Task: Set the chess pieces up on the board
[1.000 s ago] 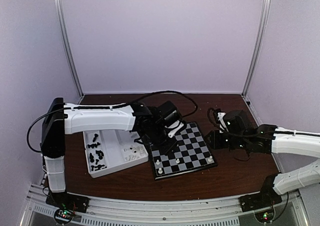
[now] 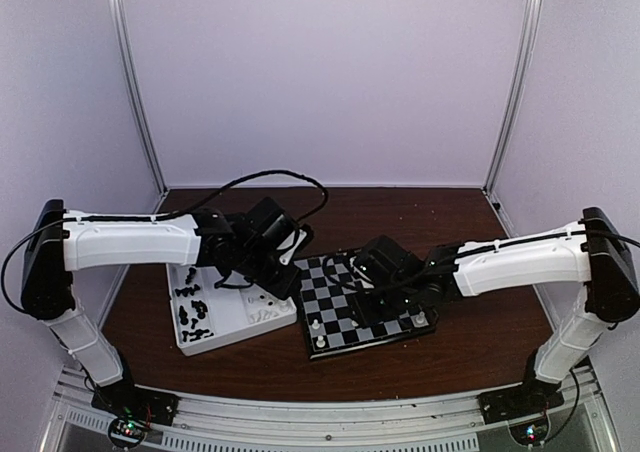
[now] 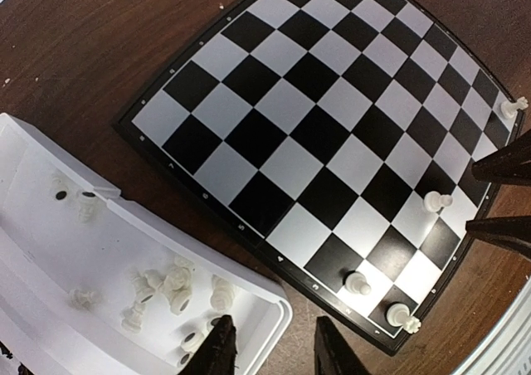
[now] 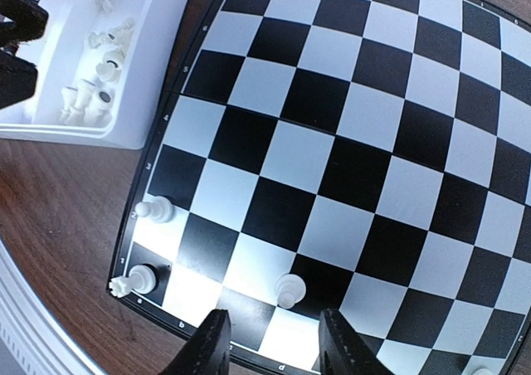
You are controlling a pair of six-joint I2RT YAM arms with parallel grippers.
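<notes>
The chessboard point(image 2: 330, 302) carries a few white pieces. A corner piece with a notched top point(image 4: 133, 281) stands on one corner square, with a pawn point(image 4: 155, 209) on the square beside it. Another pawn point(image 4: 290, 290) is further along, just beyond my right gripper, whose fingers are apart and empty. A further white piece point(image 3: 513, 107) stands at the other near corner. Loose white pieces point(image 3: 178, 285) lie in the white box point(image 2: 215, 344). My left gripper hangs by the box's right edge, fingers apart, nothing between them.
Several black pieces point(image 2: 190, 312) lie in the box's left part. The box stands close beside the board. Both arms are near each other, over the box's right edge and the board's middle; the wooden table point(image 2: 420, 207) behind is clear.
My left gripper has moved left, from over the board to the box's right edge. The right gripper has come left over the board, hiding the middle pawn from the top view.
</notes>
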